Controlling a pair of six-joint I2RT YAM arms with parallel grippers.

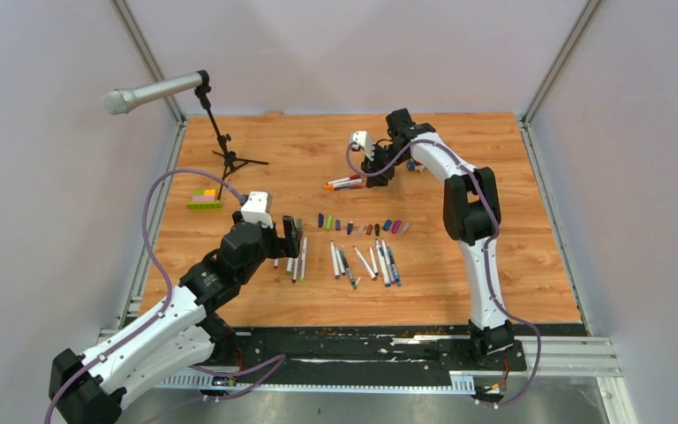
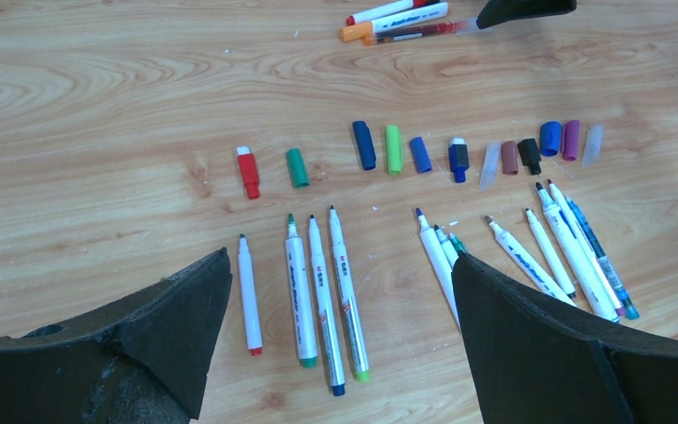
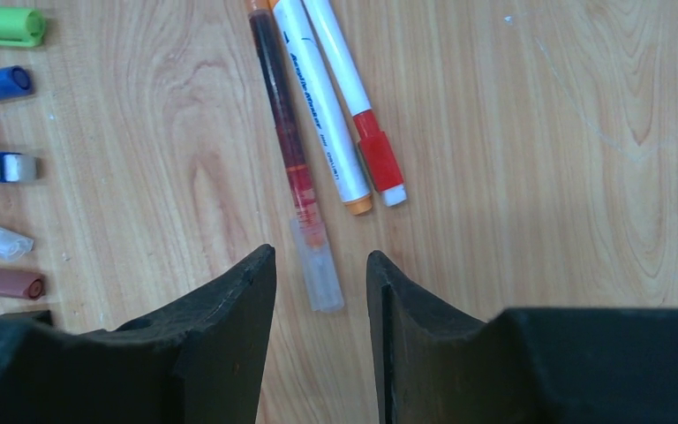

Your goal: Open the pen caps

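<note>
Three pens lie side by side at the back middle: a dark red pen [image 3: 284, 124] with a clear cap [image 3: 320, 278], an orange-ended white marker [image 3: 322, 106] and a white marker with a red cap [image 3: 378, 155]. My right gripper [image 1: 372, 179] is over their right ends. Its fingers [image 3: 252, 291] stand apart on either side of the clear cap, with gaps on both sides. My left gripper [image 1: 292, 238] hangs open above the front left, nothing held. Below it, uncapped markers [image 2: 298, 291] lie with bare tips; several loose caps [image 2: 394, 148] form a row behind the uncapped pens.
At the back left stand a microphone on a tripod [image 1: 223, 146] and a small block toy [image 1: 203, 200]. A toy vehicle [image 1: 416, 166] is partly hidden by my right arm. The table's right side is clear.
</note>
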